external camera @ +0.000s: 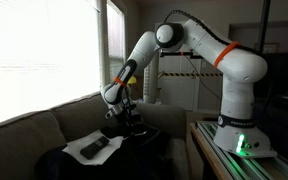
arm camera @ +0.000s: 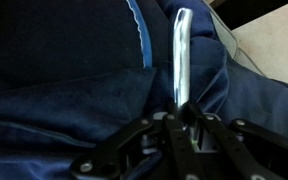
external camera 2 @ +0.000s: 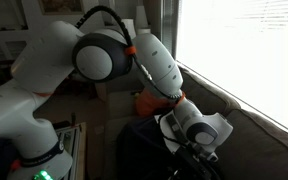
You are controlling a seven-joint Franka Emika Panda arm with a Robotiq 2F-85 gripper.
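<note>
In the wrist view, my gripper is shut on a narrow, shiny silver strip (arm camera: 182, 55) that sticks out beyond the fingertips. Dark navy cloth (arm camera: 59, 110) lies bunched beneath and around it, and a light blue edge (arm camera: 142, 35) shows at the top. From the side, the gripper (external camera: 130, 122) is low over the dark cloth (external camera: 149, 148) on the couch. The fingertips are hard to make out against the cloth in both exterior views.
A white sheet or cloth (external camera: 79, 146) with a dark flat object (external camera: 94, 148) on it lies left of the gripper. The couch back (external camera: 24, 140) rises behind. An orange item (external camera 2: 149, 102) rests on the couch. A wooden table edge (external camera: 216, 155) stands near the arm's base.
</note>
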